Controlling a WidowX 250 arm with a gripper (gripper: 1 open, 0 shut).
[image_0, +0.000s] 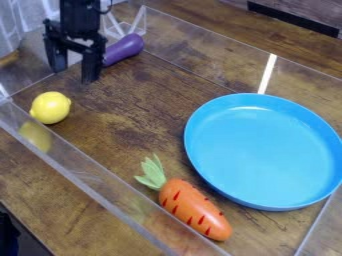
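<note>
The black gripper (75, 52) hangs at the top left with its fingers pointing down and apart, open, above and behind a yellow lemon-like object (51, 108). A purple eggplant (123, 50) lies just to the gripper's right, near the back. An orange carrot (194, 208) with green leaves lies at the front centre. A large blue plate (262, 150) rests on the right side.
Clear low walls run round the wooden work area (140, 110), along the left and the back. The middle of the surface, between the lemon and the plate, is clear.
</note>
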